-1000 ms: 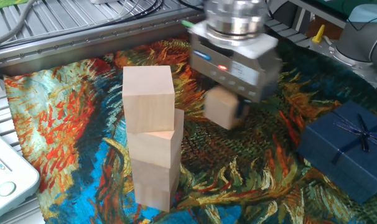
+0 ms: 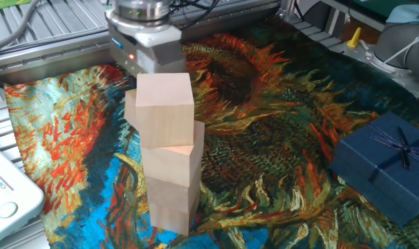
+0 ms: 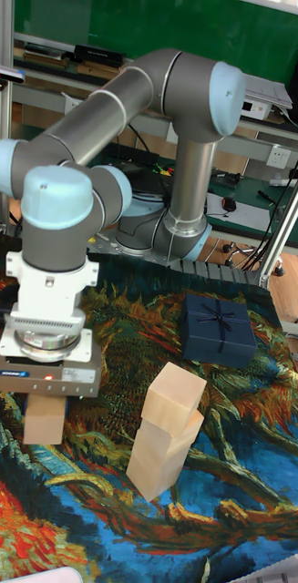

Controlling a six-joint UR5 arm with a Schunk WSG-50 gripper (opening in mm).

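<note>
Several pale wooden blocks stand in an uneven stack (image 2: 169, 166), with the top block (image 2: 164, 111) turned a little against those under it; the same stack (image 3: 164, 442) shows right of the gripper in exterior view 3. My gripper (image 3: 46, 404) is shut on another wooden block (image 3: 44, 424), which hangs below its body. In exterior view 2 only a sliver of that held block (image 2: 131, 108) shows behind the stack's top. The fingers themselves are hidden there, and gripper and stack look apart in exterior view 3.
A dark blue gift box (image 2: 386, 166) with a ribbon sits on the patterned cloth (image 2: 265, 159), well away from the stack. Between box and stack the cloth is clear. At the lower left corner lies a white device (image 2: 9, 194).
Carrying its block, the gripper has swept left in exterior view 2, passing behind the stack from its right side. Stack and blue box stand where they were.
</note>
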